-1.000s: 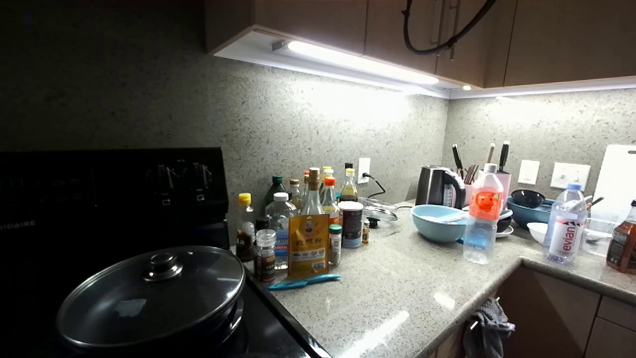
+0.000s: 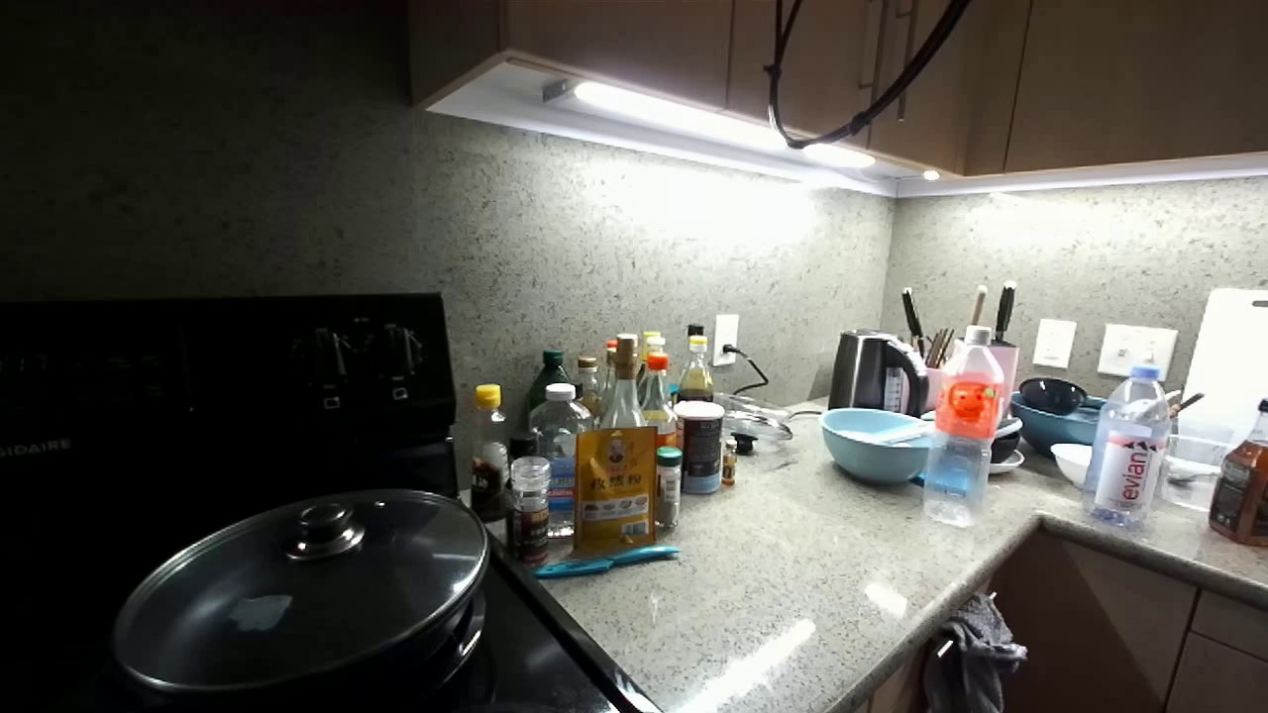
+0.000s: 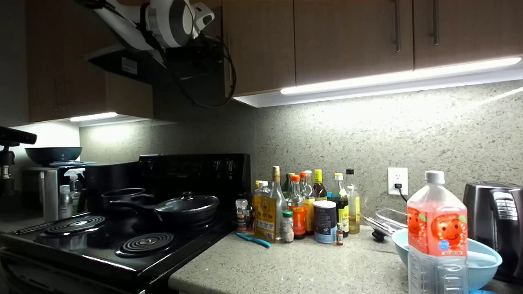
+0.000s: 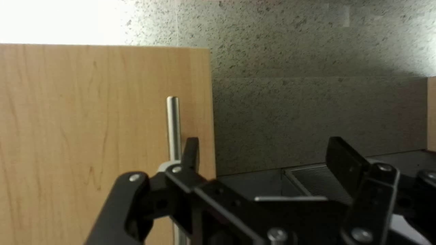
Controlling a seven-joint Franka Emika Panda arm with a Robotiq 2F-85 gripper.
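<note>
Fingers spread wide, my gripper hangs at a wooden cabinet door [image 4: 102,114] in the wrist view, with nothing between its fingers. Its left finger [image 4: 191,157] overlaps the door near the right edge, just right of a vertical metal handle [image 4: 173,126]. Whether finger and handle touch, I cannot tell. The right finger [image 4: 347,167] is over the dark gap beside the door. Part of the handle is hidden behind the gripper. In exterior view 2 the arm [image 3: 169,22] is high in front of the range hood [image 3: 125,63]; the gripper is not clear there.
Below are the stove [image 3: 142,240] with a lidded pan [image 3: 188,208], and a counter [image 3: 304,269] crowded with bottles at the wall. A large bottle [image 3: 436,230] and a blue bowl [image 3: 483,262] stand farther right. A black cable [image 2: 856,125] loops from the arm.
In exterior view 1 the cable loop has shifted left and hangs lower. The counter and stove items have not moved.
</note>
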